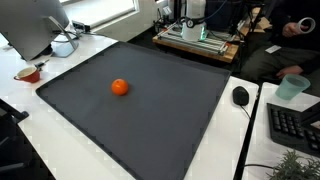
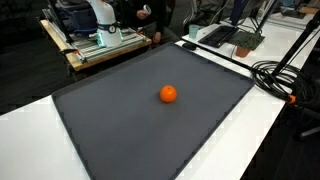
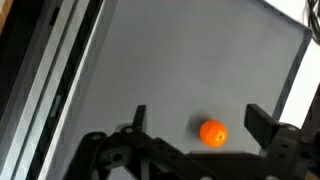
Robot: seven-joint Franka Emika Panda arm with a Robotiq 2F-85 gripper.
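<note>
An orange ball [image 1: 120, 87] rests on the dark grey mat [image 1: 150, 125], toward its far left part in exterior view 1. From the other side, the same ball [image 2: 168, 94] lies a little right of the mat's middle. My gripper is open in the wrist view, its two dark fingers wide apart. The ball [image 3: 213, 133] shows low in that view, nearer the right finger [image 3: 262, 124]. Nothing is held between the fingers. Neither exterior view shows the gripper itself.
A red cup [image 1: 29, 74] stands off the mat's far left corner. At the right are a black mouse [image 1: 240, 96], a pale green cup [image 1: 292, 87] and a keyboard [image 1: 297, 127]. Coiled black cable [image 2: 270, 76] lies beside the mat, which is otherwise clear.
</note>
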